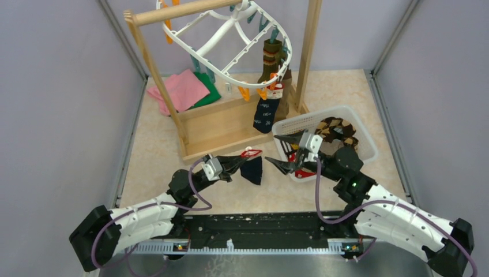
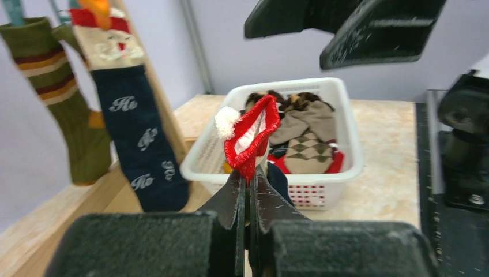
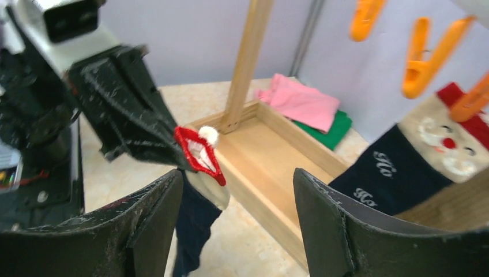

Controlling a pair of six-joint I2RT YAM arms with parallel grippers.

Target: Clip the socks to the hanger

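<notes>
A navy Santa sock [image 1: 251, 170] with red rim and white pompom hangs from my left gripper [image 1: 242, 157], whose fingers are shut on it near the cuff, as the left wrist view [image 2: 249, 193] also shows. My right gripper [image 1: 271, 150] stands open just to its right, nothing between its fingers. A navy Santa sock [image 1: 266, 112] and a striped olive sock [image 2: 81, 138] hang from clips on the white round hanger [image 1: 202, 58]; orange clips [image 3: 421, 69] show along its front.
The white basket [image 1: 369, 144] of socks stands at the right. The wooden stand's tray [image 1: 213, 124] is mostly bare. Pink [image 1: 181, 89] and green cloths lie at the back left.
</notes>
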